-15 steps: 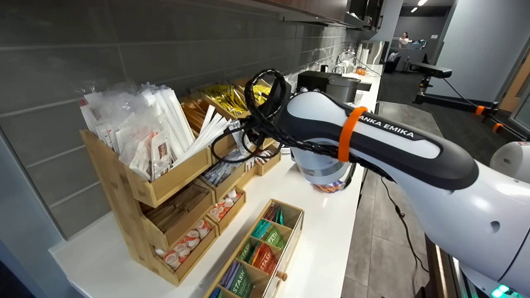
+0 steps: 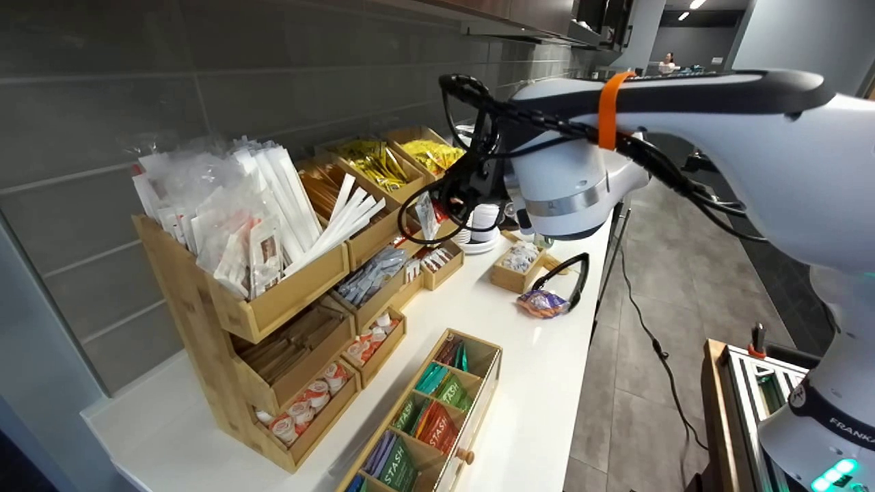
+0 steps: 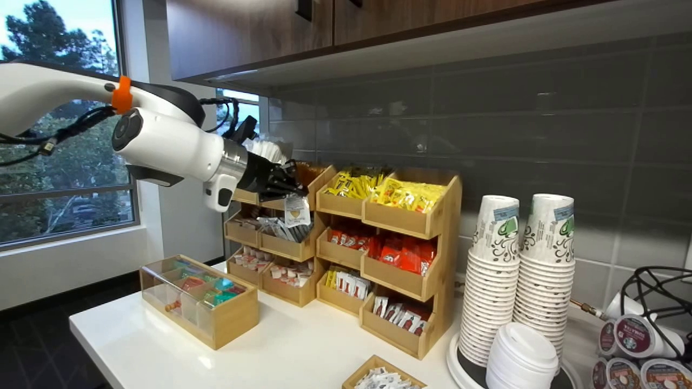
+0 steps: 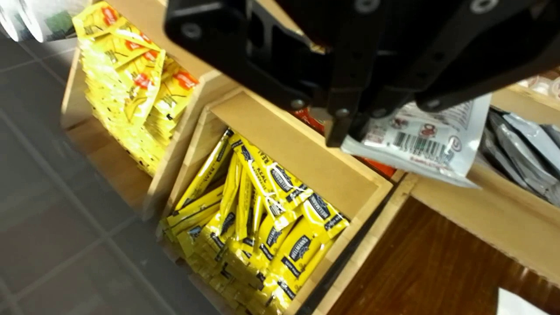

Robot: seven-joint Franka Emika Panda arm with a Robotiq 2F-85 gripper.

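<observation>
A silvery-white packet [image 4: 428,141] with a barcode is pinched by one end in my gripper, whose fingers are shut on it. In exterior view 2 the packet [image 3: 298,212] hangs below my gripper [image 3: 300,192], in front of the tiered wooden rack and left of the yellow packets. Exterior view 1 shows the packet [image 2: 426,216] beyond the straws, while cables and the wrist hide most of the fingers there.
A rack bin [image 4: 362,210] of yellow packets lies close below the gripper. Grey packets [image 3: 280,228] fill a middle bin. A tea box [image 3: 214,332] sits on the counter, with stacked cups [image 3: 491,292] at the right. White counter [image 3: 292,347] between them is clear.
In exterior view 1, the arm has lifted and swung toward the far end of the rack, and the packet has moved with it, away from above the grey-packet bin.
</observation>
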